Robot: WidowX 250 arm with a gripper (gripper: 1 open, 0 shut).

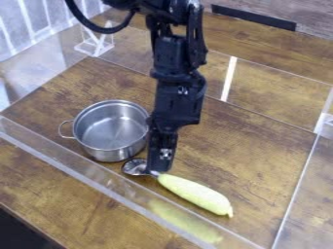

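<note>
My gripper (pixel 160 160) points down just right of a steel pot (pixel 107 130), low above a spoon (pixel 138 167) and the upper end of its long, thick pale yellow handle. Its fingertips are dark and small in this view. The gripper looks shut, and I see nothing held clearly between the fingers. The handle lies on the wooden surface, and the spoon's far part is partly hidden by the gripper.
Clear barriers (pixel 53 146) run along the front left and the right side of the wooden work area (pixel 254 156). The right of the surface is clear. A small white object (pixel 96 41) stands at the back left.
</note>
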